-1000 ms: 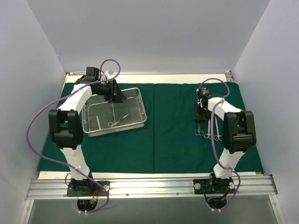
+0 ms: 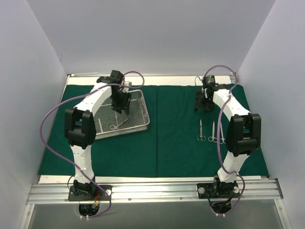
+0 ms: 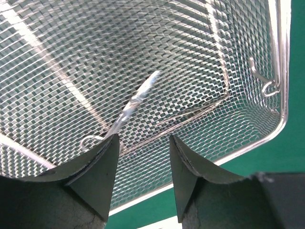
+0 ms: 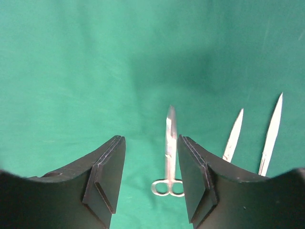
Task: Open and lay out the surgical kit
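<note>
In the top view a wire mesh tray (image 2: 143, 127) stands on the left of the green cloth. Above it hangs my left gripper (image 2: 123, 110), open; the left wrist view shows nothing held between its fingers. A pair of surgical scissors (image 3: 128, 112) lies slanted on the mesh ahead of the fingertips, beside a few thin straight pieces. Over on the right, several scissor-like instruments lie side by side, handles toward the front. My right gripper is part open above the leftmost scissors (image 4: 171, 148), which lie on the cloth, not gripped.
Green cloth (image 2: 178, 152) covers the table, with bare room in its middle and along the front. Grey walls (image 2: 152, 38) close off the back and both sides. Purple cables (image 2: 43, 131) loop along both arms.
My left gripper has moved rightward and forward over the tray. The right gripper has risen away from the leftmost scissors, which now lie clear of it, slightly left of where they were.
</note>
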